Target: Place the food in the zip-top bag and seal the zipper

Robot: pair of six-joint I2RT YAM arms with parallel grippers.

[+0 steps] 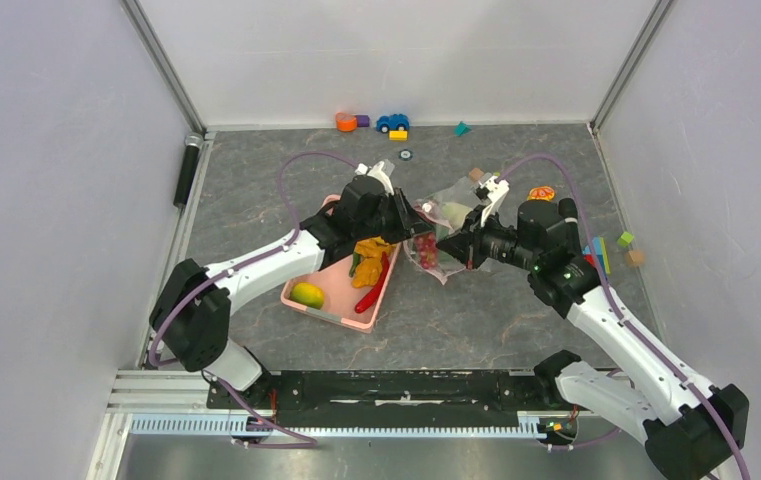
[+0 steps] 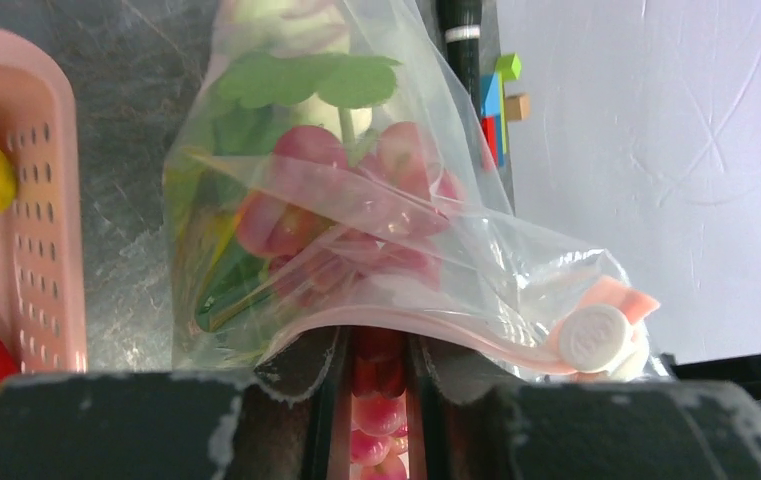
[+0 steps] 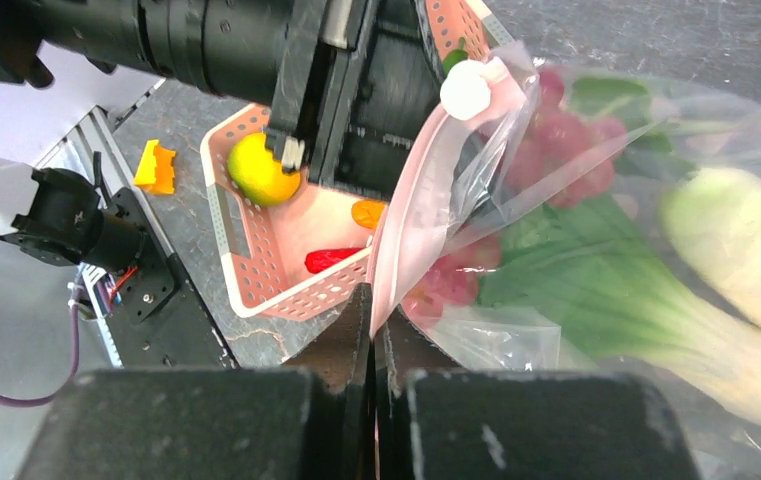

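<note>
A clear zip top bag with a pink zipper rim hangs between my two grippers. My right gripper is shut on that rim. Through the film show a white-green vegetable, leafy greens and the upper part of a bunch of red grapes. At the bag's mouth my left gripper is shut on the grapes; several grapes hang below its fingers, under the rim. A round white slider sits at one end of the zipper. The top view shows both grippers close together at the bag.
A pink basket with a yellow mango, a red pepper and other food stands at the left, under my left arm. Toy blocks and a blue car lie along the back. The front right of the table is clear.
</note>
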